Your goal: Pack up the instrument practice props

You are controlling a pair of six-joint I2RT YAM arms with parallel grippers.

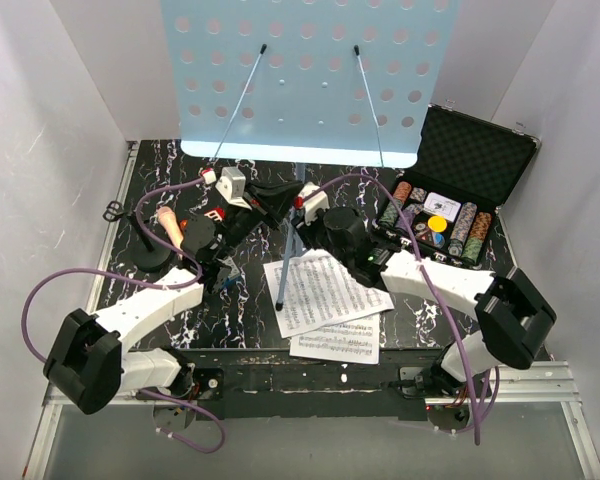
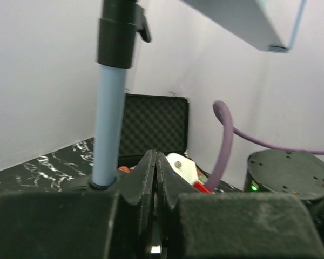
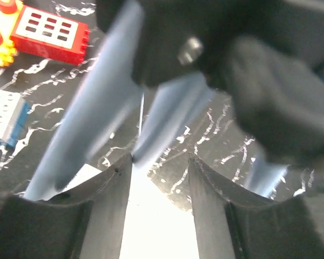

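The light blue music stand has its perforated desk (image 1: 298, 70) across the back and a post (image 2: 109, 124) with a black collar, beside my left gripper (image 1: 291, 198) in the left wrist view. That gripper is shut with nothing seen between its fingers. My right gripper (image 1: 306, 230) is low at the stand's blurred blue legs (image 3: 86, 124), its fingers part open; whether they touch a leg I cannot tell. Music sheets (image 1: 320, 295) lie beneath, spread on the dark table.
An open chip case (image 1: 442, 200) stands at back right. A red brick (image 3: 46, 38) and blue brick (image 3: 2, 116) lie at left, near a black round-based stand (image 1: 150, 255) and a pinkish object (image 1: 170, 225). White walls flank the table.
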